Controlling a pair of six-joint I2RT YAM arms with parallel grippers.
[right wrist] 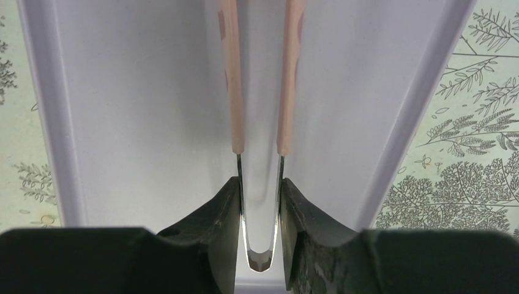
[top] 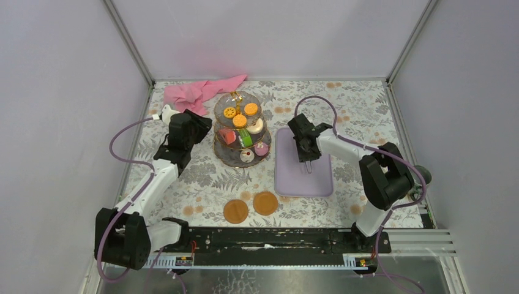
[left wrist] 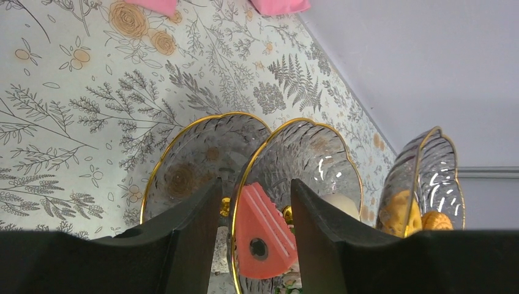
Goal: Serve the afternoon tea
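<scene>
A three-tier glass stand (top: 235, 160) holds orange biscuits (top: 239, 120) on top, a red slice (left wrist: 263, 245), a green roll (top: 245, 138) and a pale piece in the middle, and small cakes (top: 261, 149) below. My left gripper is at the stand's left, fingers apart beside the tiers, nothing clearly held. My right gripper is over the lilac tray (top: 303, 184), shut on tongs (right wrist: 289, 92) with pale wooden arms and a metal bend.
Two round coasters (top: 265, 203) lie at the front middle. A pink cloth (top: 193, 92) lies at the back left. A grey cup (top: 422, 175) stands at the right edge, partly behind the right arm.
</scene>
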